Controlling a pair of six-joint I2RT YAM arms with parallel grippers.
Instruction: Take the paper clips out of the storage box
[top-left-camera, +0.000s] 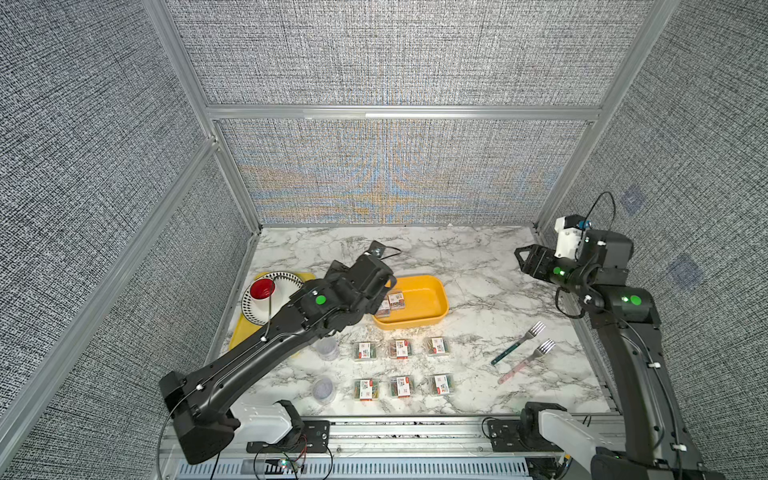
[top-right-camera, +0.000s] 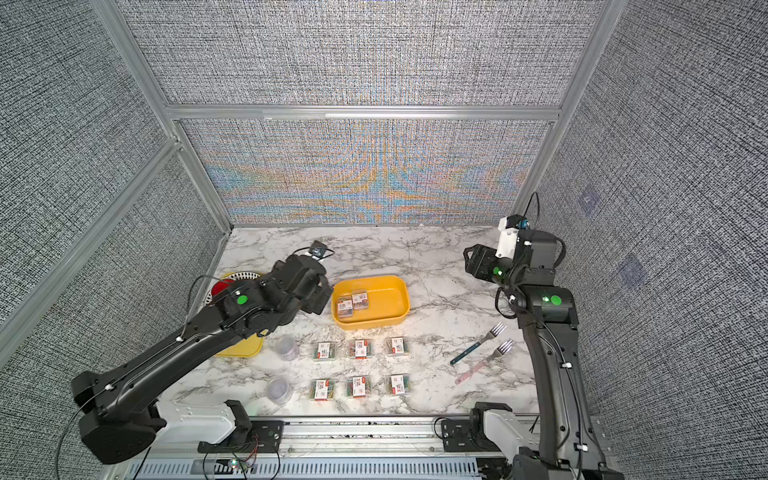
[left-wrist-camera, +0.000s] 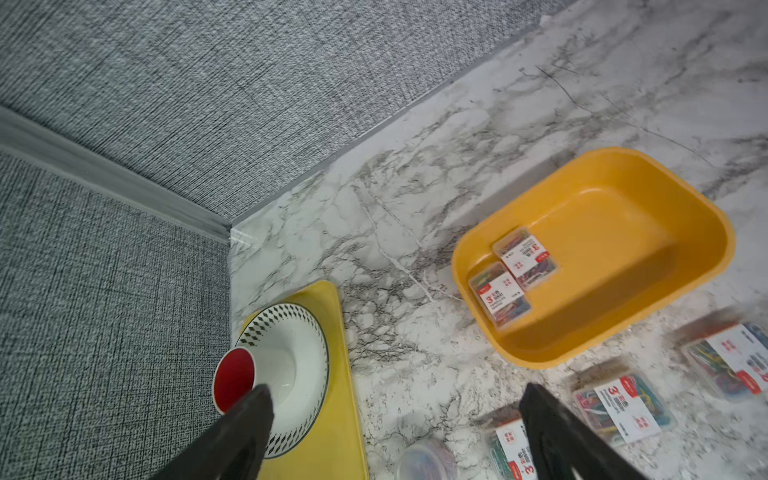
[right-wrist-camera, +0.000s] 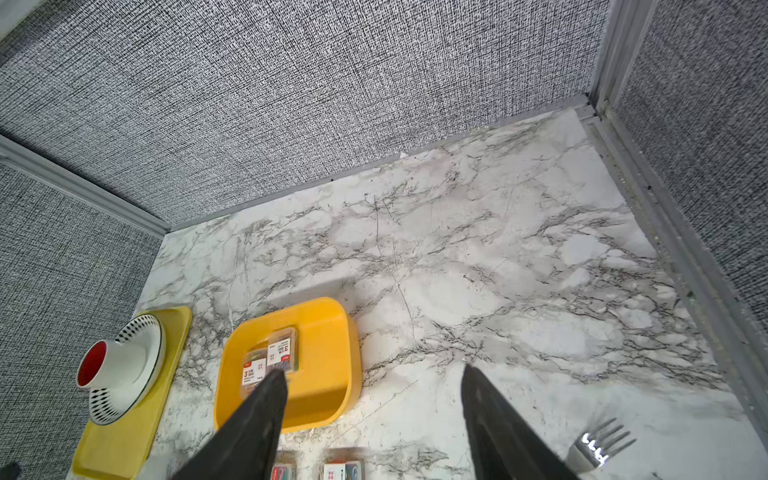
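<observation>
The orange storage box (top-right-camera: 380, 300) holds two clear boxes of paper clips (left-wrist-camera: 523, 257) at its left end. Six more labelled paper clip boxes (top-left-camera: 401, 348) lie on the table in front of it, in two rows. My left gripper is raised over the table left of the box, open and empty in its wrist view. At the right, high above the table, my right gripper has its fingers apart with nothing between them.
A yellow tray (right-wrist-camera: 111, 448) with a plate and red-lined cup stands at the left. Two forks (top-right-camera: 473, 345) lie at the right, two clear cups at front left. The table's back is clear.
</observation>
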